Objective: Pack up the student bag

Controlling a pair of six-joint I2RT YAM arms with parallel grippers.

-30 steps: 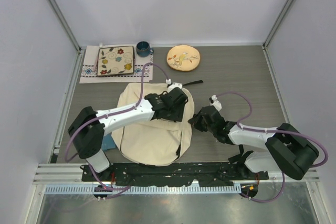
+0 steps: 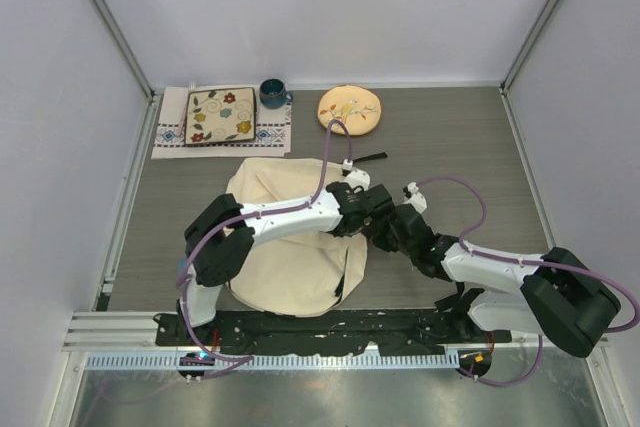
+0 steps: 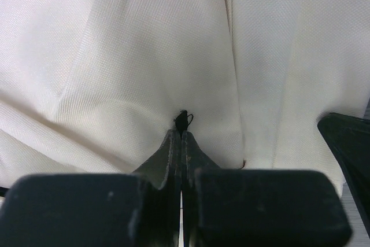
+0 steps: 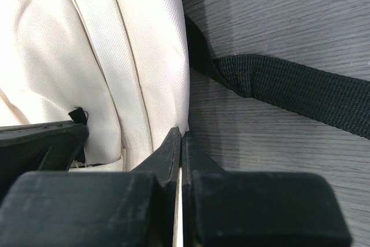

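The cream cloth bag (image 2: 290, 277) lies open on the grey table, spread under both arms. My left gripper (image 2: 355, 217) is over the bag's right part; in the left wrist view its fingertips (image 3: 177, 137) are shut at a small black tab (image 3: 182, 120) on the white fabric, and whether they pinch it I cannot tell. My right gripper (image 2: 385, 227) is just beside it at the bag's right edge; in the right wrist view it is shut on that fabric edge (image 4: 165, 85). A black strap (image 4: 295, 88) runs out from beneath the edge.
At the back stand a floral case (image 2: 220, 115) on a patterned mat (image 2: 175, 149), a teal mug (image 2: 274, 92) and a round cushion (image 2: 349, 110). The table is clear at the right rear and far left.
My left gripper has moved right and toward the front, closer to my right gripper. The right arm has shifted slightly toward the front right.
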